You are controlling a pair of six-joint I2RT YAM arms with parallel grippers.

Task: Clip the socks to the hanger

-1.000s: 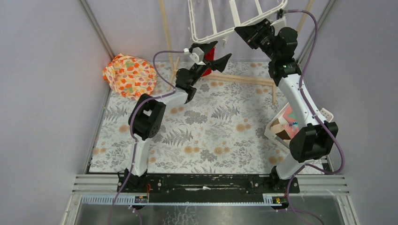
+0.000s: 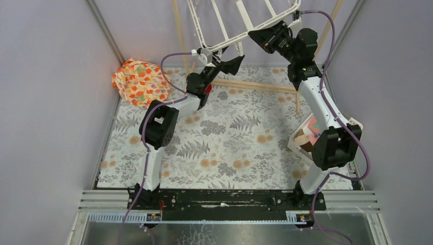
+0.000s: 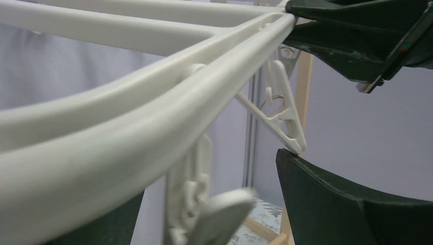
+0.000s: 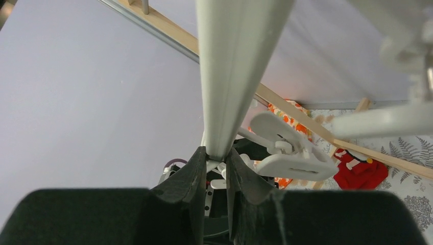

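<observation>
The white clip hanger spans the top centre. My right gripper is shut on its frame bar, which runs between the fingertips in the right wrist view. My left gripper stands open under the hanger's left corner, around hanging white clips, with another clip beyond. A red sock with a white pattern lies low by the wooden stand's bar; from above it is mostly hidden under my left gripper.
An orange patterned cloth lies at the back left. A white box of items sits at the right. Wooden bars lie at the back; the middle of the floral surface is clear.
The hanger and my right gripper have shifted left. My left gripper moved left. The red item that showed upright between the left fingers now shows lower, mostly hidden.
</observation>
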